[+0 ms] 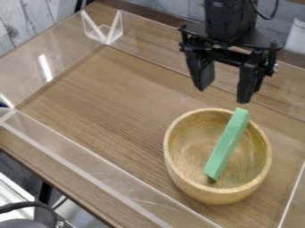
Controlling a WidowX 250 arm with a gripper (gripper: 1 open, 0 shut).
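Observation:
A round wooden bowl (pixel 191 156) sits at the lower right of the table, with a mint-green bar (pixel 226 142) lying in it at a slant, its upper end on the rim. Above and behind the bowl is my black gripper (pixel 226 73), raised clear of it and open, its two fingers spread to left and right with nothing seen between them.
The wooden table (pixel 102 102) is clear across its left and middle. A clear plastic piece (pixel 102 28) stands at the back left, and a pale object (pixel 298 40) is at the back right edge. Black cables lie at the lower left corner.

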